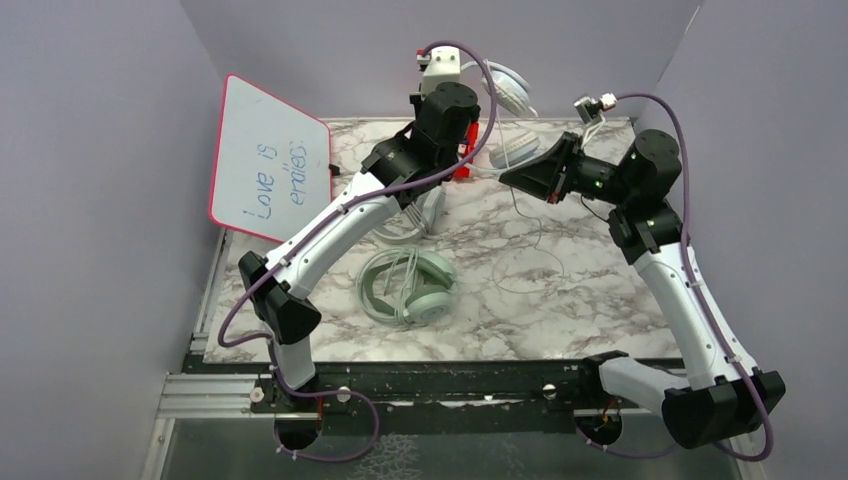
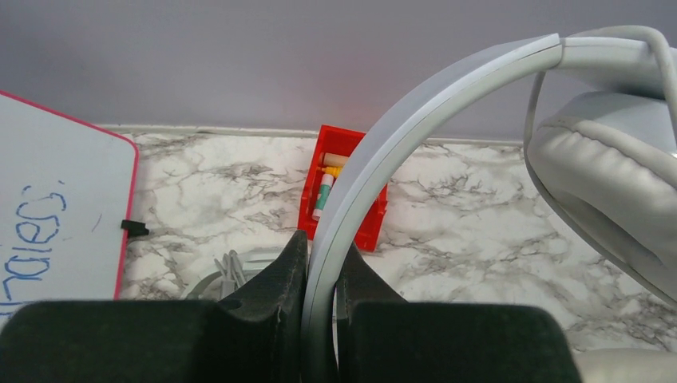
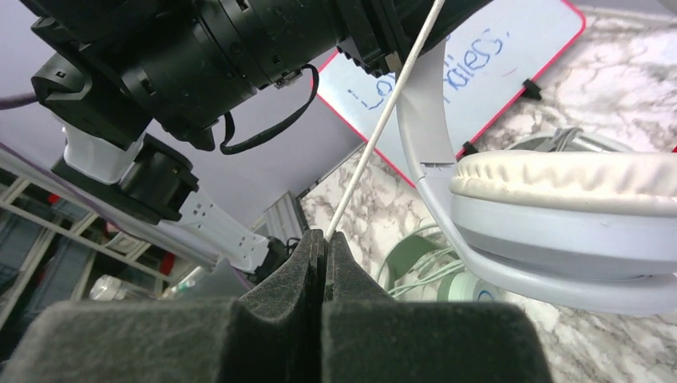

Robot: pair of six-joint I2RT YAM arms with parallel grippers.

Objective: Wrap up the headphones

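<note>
White headphones (image 1: 508, 90) hang in the air at the back of the table, ear cups to the right. My left gripper is shut on their headband (image 2: 431, 104); a padded ear cup (image 2: 615, 152) fills the right of the left wrist view. Right of them, my right gripper is shut with the thin white cable (image 3: 383, 120) between its fingertips. From there the cable runs up toward the left gripper in the right wrist view. In the top view, its loose length trails in a loop over the tabletop. The left fingertips are hidden from above.
Green headphones (image 1: 430, 290) with a coiled cable lie at the front centre; another pale pair (image 1: 425, 215) lies behind them, partly under the left arm. A red box (image 2: 311, 199) stands at the back, a whiteboard (image 1: 265, 160) at the left. The front right is clear.
</note>
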